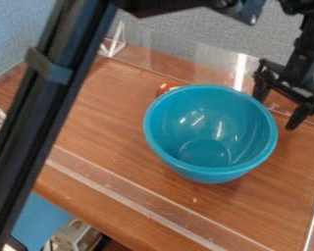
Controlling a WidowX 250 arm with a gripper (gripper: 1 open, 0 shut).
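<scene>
A teal plastic bowl [210, 147] stands upright in the middle of the wooden table [133, 196]. Just right of its rim, at the back, hangs the black gripper [275, 103], its fingers spread open above the table with nothing seen between them. A small orange-and-white object [165, 89] is mostly hidden behind the bowl.
A grey wall backs the table. A white wire stand [113, 41] is partly hidden at the back left. A dark arm bar crosses the left of the view. Bare table lies in front of the bowl and to its left.
</scene>
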